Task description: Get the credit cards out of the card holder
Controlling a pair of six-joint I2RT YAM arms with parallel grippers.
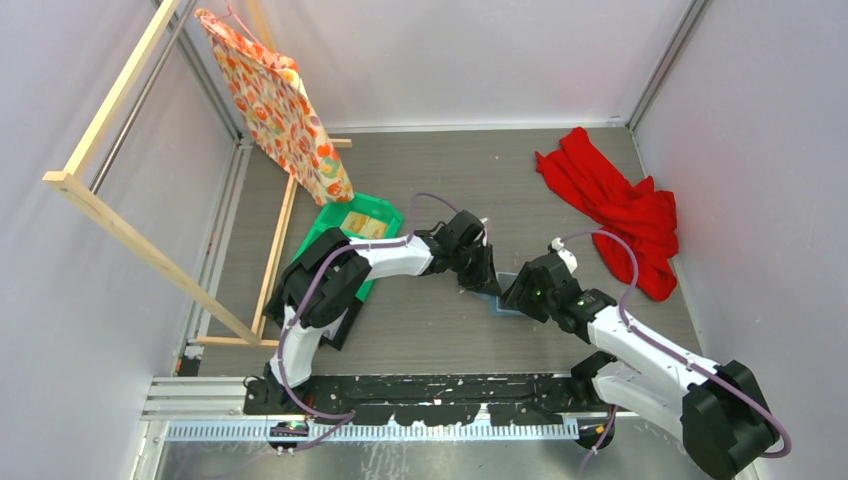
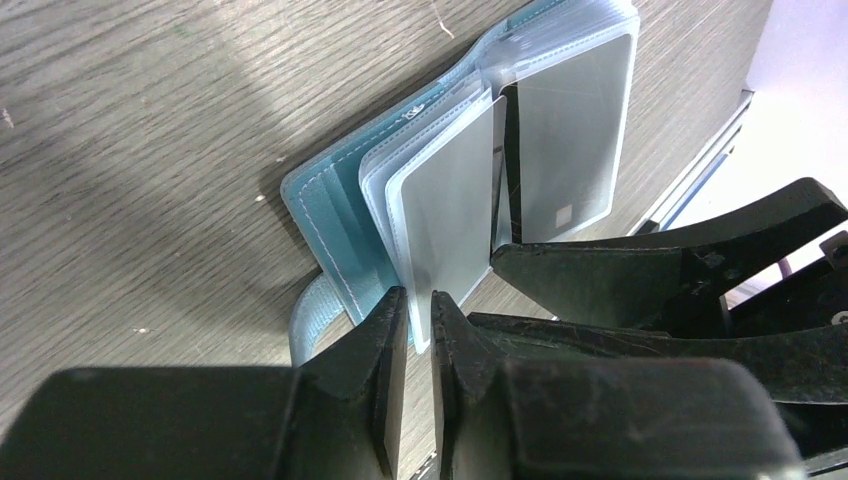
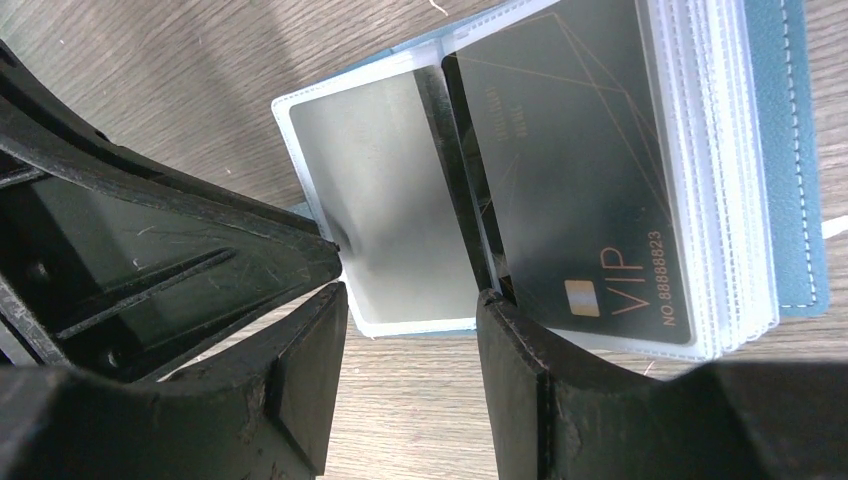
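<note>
The teal card holder (image 2: 330, 220) lies spread open on the table, its clear sleeves fanned up. A dark VIP card (image 3: 570, 170) shows in one sleeve; a plain grey card (image 3: 385, 180) fills the sleeve facing it. In the left wrist view, my left gripper has a narrow gap between its fingertips, with the lower corner of the grey card's sleeve in that gap. From the right wrist view, a left finger (image 3: 250, 255) meets that sleeve's outer edge. My right gripper stands open above the holder's lower edge, the sleeves' fold near its right fingertip.
A green tray (image 1: 376, 206) stands behind the left arm, near a wooden frame (image 1: 150, 245) with hanging patterned cloth (image 1: 275, 100). Crumpled red cloth (image 1: 610, 205) lies at the back right. Bare table (image 1: 450, 160) extends behind the grippers.
</note>
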